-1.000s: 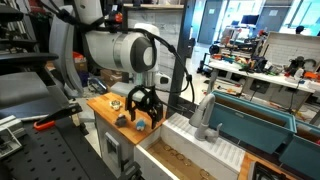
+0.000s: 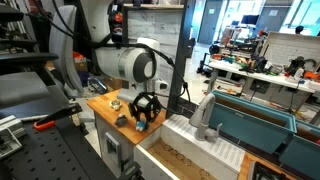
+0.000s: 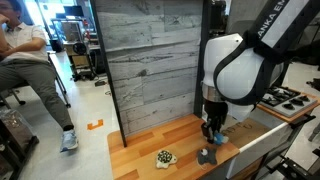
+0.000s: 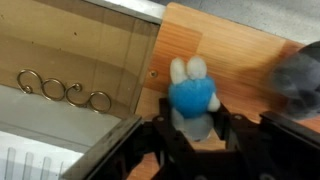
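Note:
A small blue-and-white plush-like toy with two white ear-like tips [image 4: 190, 90] lies on the orange wooden top, close to the edge of an open drawer. My gripper is low over it in the wrist view, its dark fingers apart on either side of the toy's white lower end. Whether the fingers touch the toy cannot be told. From the side, the blue toy [image 3: 220, 138] shows right beside the gripper [image 3: 212, 134]. In the first exterior view the toy [image 2: 141, 126] sits just beneath the gripper [image 2: 142, 117].
A grey toy [image 3: 207, 156] and a beige patterned toy [image 3: 166, 158] rest on the same wooden top. The open drawer [image 2: 190, 152] borders it, with several metal rings [image 4: 65, 93] inside. A grey faucet-like object [image 2: 203, 117] rises at the drawer's far side.
The gripper has come down onto the blue toy from above. The toy and its neighbours appear to have stayed in place.

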